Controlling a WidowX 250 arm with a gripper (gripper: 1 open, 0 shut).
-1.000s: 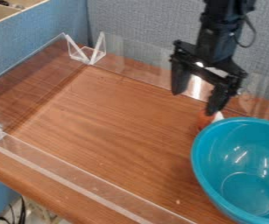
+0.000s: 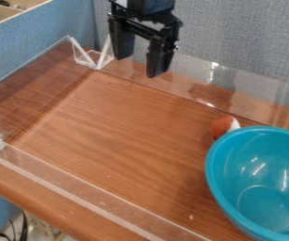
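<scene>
My black gripper [image 2: 141,58] hangs open at the top centre, high over the back of the wooden surface, with nothing between its fingers. A teal bowl [image 2: 257,182] stands at the right front. Just behind the bowl, partly hidden by it, lies a small orange and white object [image 2: 222,126]; I cannot tell what it is.
The wooden surface is mostly clear at the centre and left. Clear plastic walls [image 2: 94,55] run along its edges. A grey padded wall is at the back, a blue one at the left. Cables show at the lower left.
My gripper has moved left and up, away from above the bowl and the orange object, to the top centre. The bowl and the object have not moved.
</scene>
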